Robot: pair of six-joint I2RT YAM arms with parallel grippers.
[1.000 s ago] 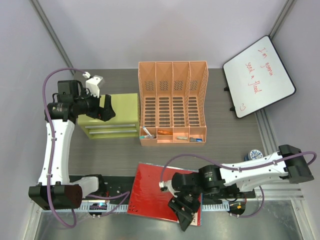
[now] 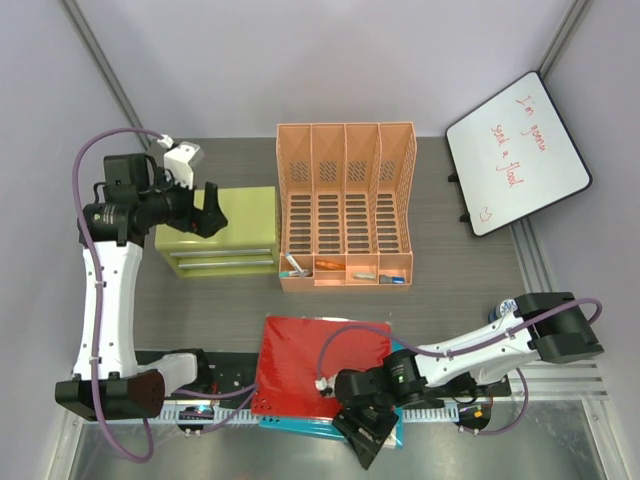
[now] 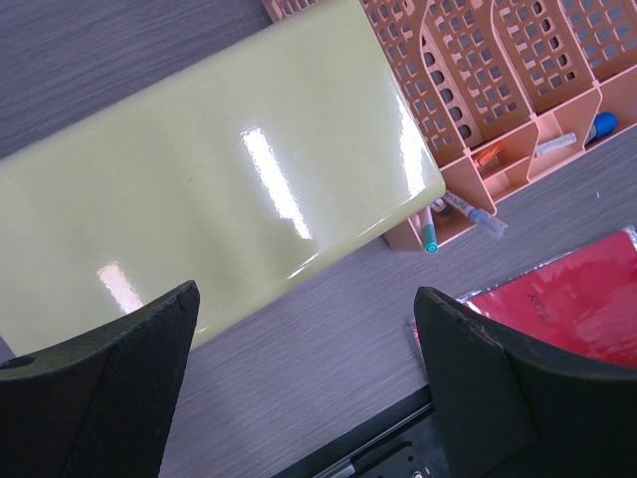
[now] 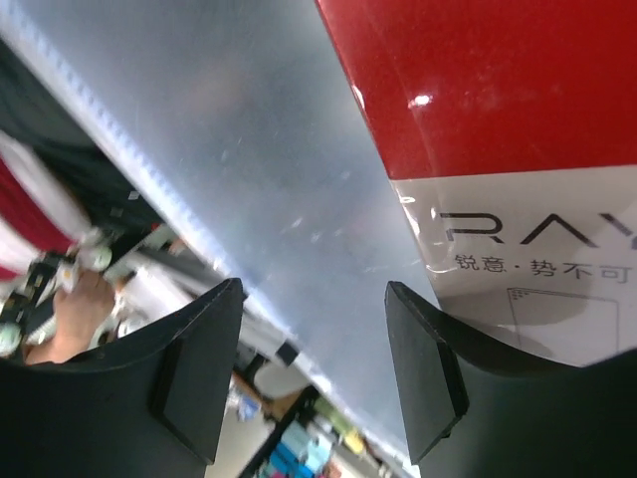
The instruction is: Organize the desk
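Observation:
A red folder (image 2: 300, 370) lies at the front edge of the desk, with a blue folder (image 2: 300, 426) showing beneath it. In the right wrist view, the red-and-white cover (image 4: 498, 90) with printed lettering fills the right side. My right gripper (image 2: 362, 440) is at the folders' front edge, part open, with a metal surface, the cover's edge and, farther off, a person's hand and scattered coloured items seen past its fingers. My left gripper hangs open above the green drawer box (image 2: 225, 215), holding nothing.
The pink organizer (image 2: 345, 190) stands at the back centre with pens in its front compartments. A whiteboard (image 2: 518, 150) leans at the right, above a can (image 2: 503, 310). The desk between organizer and folders is clear.
The red folder has shifted slightly left and the blue one now shows beneath it. My right gripper has moved slightly left; the left arm has drifted slightly left.

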